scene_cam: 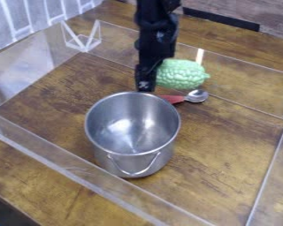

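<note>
My gripper (156,78) is raised over the back rim of a steel pot (132,146), holding a pale green vegetable-like object (180,74) that hangs toward the right. Its fingertips are partly hidden by the green object. A spoon (195,96) with a red handle lies on the wooden table behind the pot's right side, beneath the green object.
The wooden table (226,177) is clear to the right and left of the pot. A small white frame (82,40) stands at the back left. Clear strips or edges run along the table's left and front.
</note>
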